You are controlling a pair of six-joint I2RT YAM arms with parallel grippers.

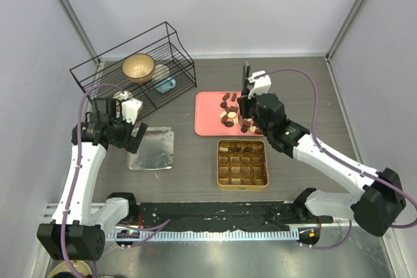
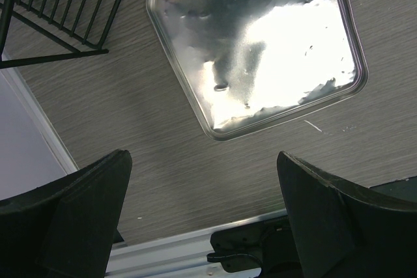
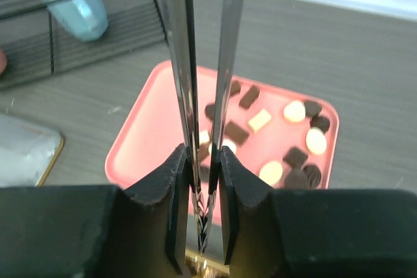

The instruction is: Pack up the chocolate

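Observation:
Metal tongs (image 3: pixel 186 50) stand between the fingers of my right gripper, which presses on both their arms. The tongs' arms converge low in the right wrist view, with no chocolate visible between them. In the top view the gripper is over the pink tray (image 1: pixel 205 125), hiding some of its chocolates. Brown and cream pieces lie scattered there, including a cream square (image 3: pixel 259 120) and a dark round (image 3: pixel 296 179). The golden divided box (image 1: pixel 242 186) has pieces in its back row; its front compartments look empty. My left gripper is open and empty above the table.
A shiny silver tray (image 1: pixel 151 151) lies near the left gripper. Behind it, a black wire rack (image 1: pixel 146 56) holds a tan bowl (image 1: pixel 138 68) and a blue cup (image 1: pixel 165 85). Table to the right of the pink tray is bare.

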